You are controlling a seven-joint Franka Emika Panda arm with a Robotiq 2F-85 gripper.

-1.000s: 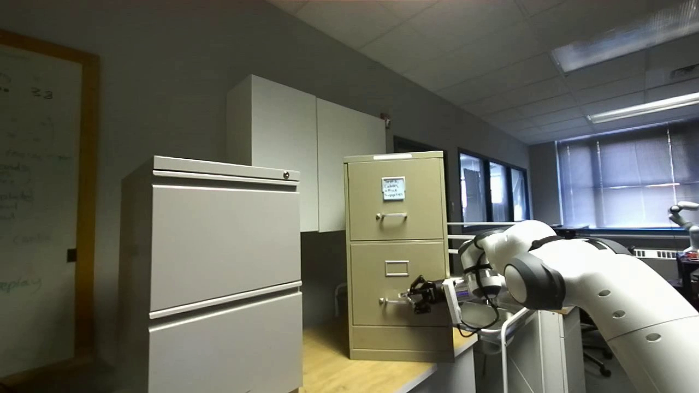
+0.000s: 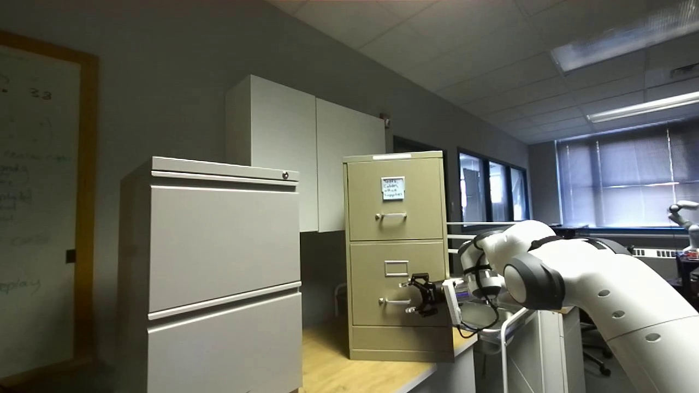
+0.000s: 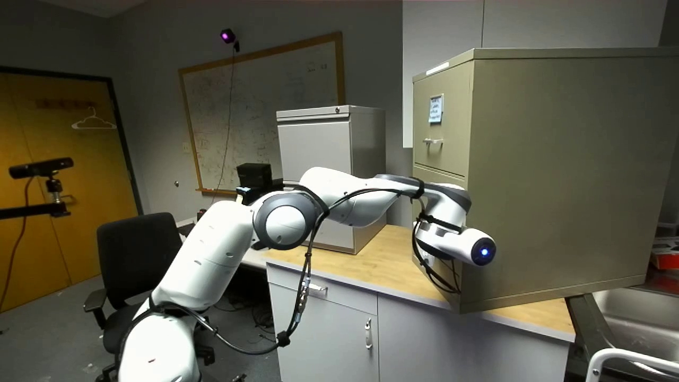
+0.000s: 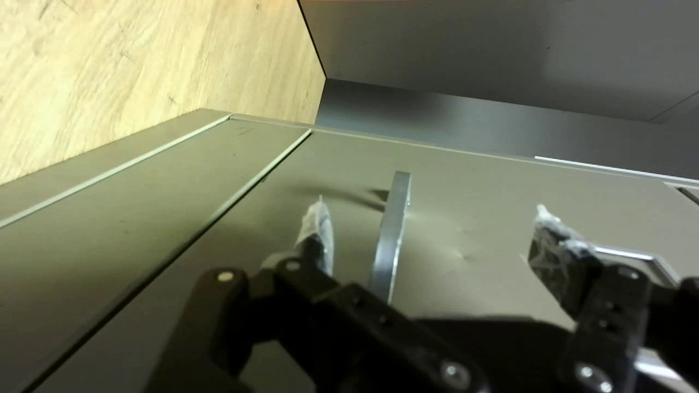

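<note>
The olive filing cabinet [image 2: 396,340] stands on the wooden counter, both of its drawers closed. Its lower drawer has a silver bar handle [image 4: 391,229], seen in the wrist view between my spread fingers and nearer the left one. My gripper [image 2: 409,297] is open in front of that drawer, at the right end of the handle, and holds nothing. Whether a fingertip touches the drawer face is hard to tell. The upper drawer carries a handwritten label [image 2: 393,188] and a similar handle [image 2: 391,216]. In exterior view 2 the arm and cabinet hide my gripper.
A grey filing cabinet [image 2: 223,249] stands to the left, with bare wooden counter [image 3: 388,251] between the two. Wall cupboards [image 2: 285,144] hang behind. A white rail [image 3: 630,355] and a sink [image 3: 630,318] lie past the cabinet's right side.
My gripper's fingers have spread from nearly together to wide apart. The arm has hardly moved, and the drawers remain closed.
</note>
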